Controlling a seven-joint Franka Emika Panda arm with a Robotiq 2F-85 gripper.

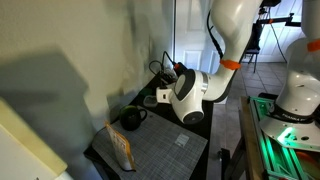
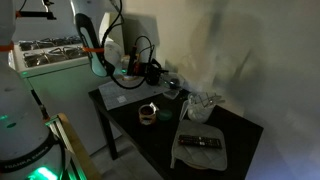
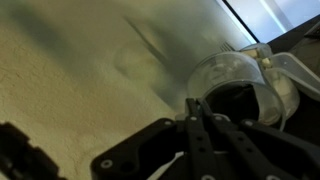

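In the wrist view, a clear glass vessel [image 3: 210, 76] with a handle and a dark interior lies right at the fingertips. My gripper appears shut on its near rim, though the exact contact is dim. From the first exterior side, the gripper [image 1: 163, 90] hangs over the far part of the counter, close to the wall and past the black mug [image 1: 132, 118]. The arm hides much of what lies behind it there. In the second exterior view, a glass pot [image 2: 171, 87] shows near the back of the table.
A brown cup [image 2: 147, 115] and a green round item [image 2: 165, 117] stand mid-table. A grey mat [image 2: 212, 158] carries a dark remote [image 2: 200, 141], with a pale container of cutlery behind it. The dark table front [image 2: 150, 152] holds the grey mat with the remote on it.
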